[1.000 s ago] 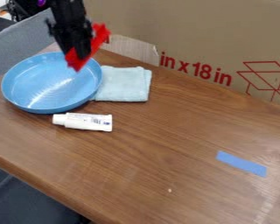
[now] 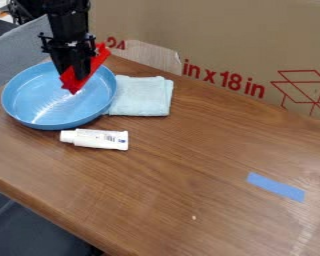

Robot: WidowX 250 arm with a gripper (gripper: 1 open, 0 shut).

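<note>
My black gripper (image 2: 72, 58) reaches down from the top left and is shut on a red object (image 2: 83, 70), which it holds low over the back part of a blue round plate (image 2: 45, 105). The plate sits at the left of the wooden table. The red object partly hides the plate's far rim; whether it touches the plate I cannot tell.
A folded light cloth (image 2: 143, 96) lies right of the plate, a white tube (image 2: 93, 139) in front of it. A blue tape strip (image 2: 275, 187) is at the right. A cardboard box (image 2: 230, 45) stands behind. The table's middle and front are clear.
My gripper and the red object have moved lower and to the left, closer over the plate. The other things are unmoved.
</note>
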